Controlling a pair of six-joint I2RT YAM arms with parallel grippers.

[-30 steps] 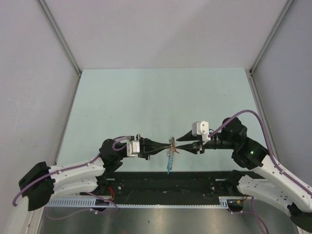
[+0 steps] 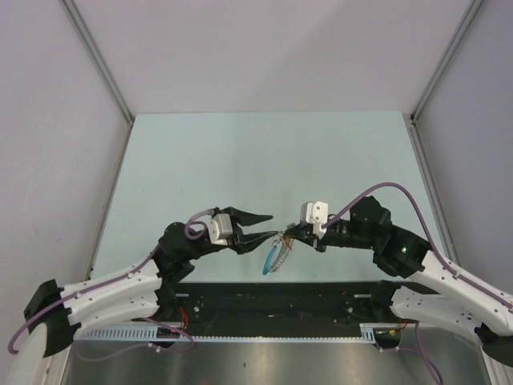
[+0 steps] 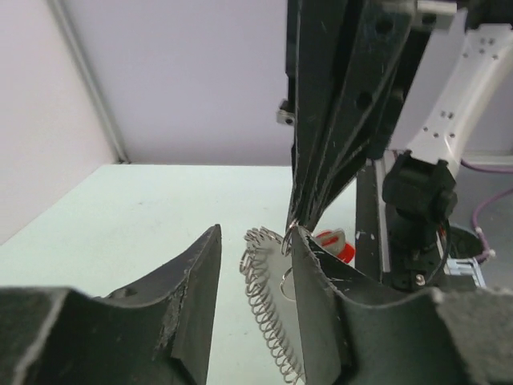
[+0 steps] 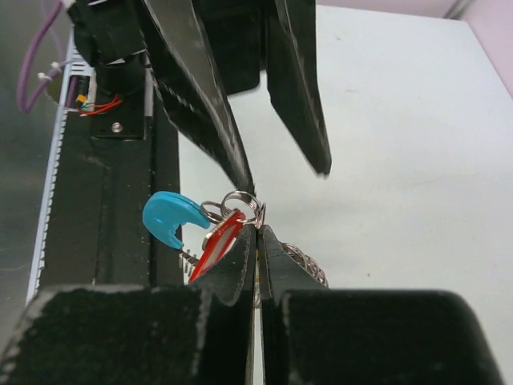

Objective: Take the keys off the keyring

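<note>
The keyring [image 4: 240, 200] hangs from my right gripper [image 2: 290, 233], which is shut on it at the fingertips, with a blue-headed key [image 4: 171, 216], a red tag [image 4: 218, 245] and a coiled chain [image 3: 264, 313]. In the top view the bundle dangles toward the near side, its blue piece lowest. My left gripper [image 2: 272, 225] is open just left of the bundle, and its lower finger reaches close to the rings. Whether that finger touches them I cannot tell.
The pale board [image 2: 200, 152] is clear around the grippers. A dark strip [image 2: 264, 305] with a toothed rail runs along its near edge, and pale walls border the sides and back.
My left gripper has opened and turned, its upper finger moving toward the back. My right gripper has closed in on the keyring and shut, and the hanging bundle has swung leftward.
</note>
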